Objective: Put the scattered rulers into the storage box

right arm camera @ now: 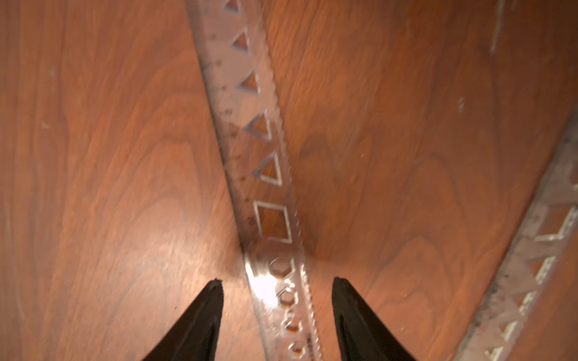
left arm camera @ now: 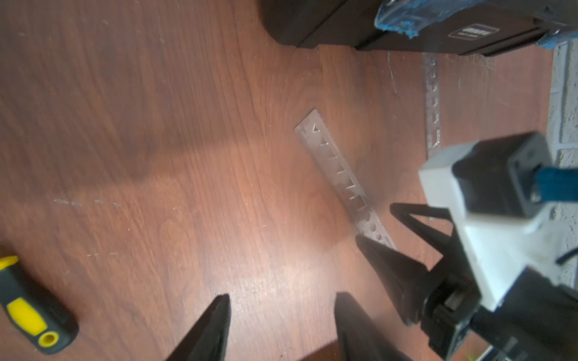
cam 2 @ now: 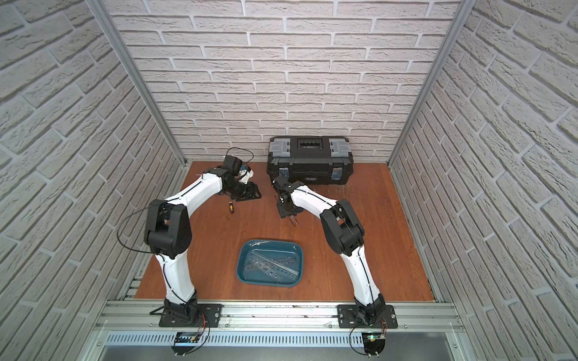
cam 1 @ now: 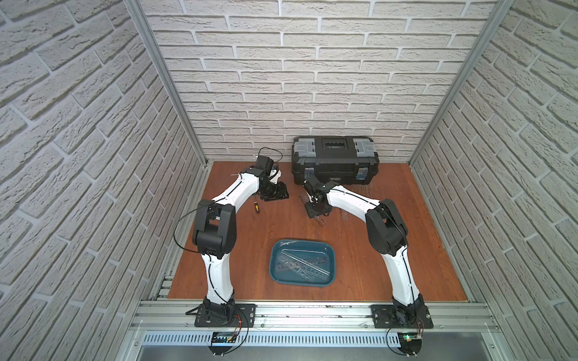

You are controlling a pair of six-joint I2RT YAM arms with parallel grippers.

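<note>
A clear ruler (right arm camera: 265, 198) lies flat on the table, its near part running between the two fingers of my right gripper, which is open and does not touch it. In the left wrist view that ruler (left arm camera: 337, 168) slants toward the right gripper's fingers. A second clear ruler (right arm camera: 529, 258) lies to its right; its end appears near the toolbox. My left gripper hovers over bare table, open and empty. The blue storage box (cam 1: 272, 261) at the front holds several clear rulers (cam 1: 304, 264).
A black toolbox (cam 1: 334, 161) stands at the back. The yellow and black handled tool (left arm camera: 30, 307) lies left of centre, near the left gripper. The table's right side (cam 1: 415, 252) is clear beyond the right arm.
</note>
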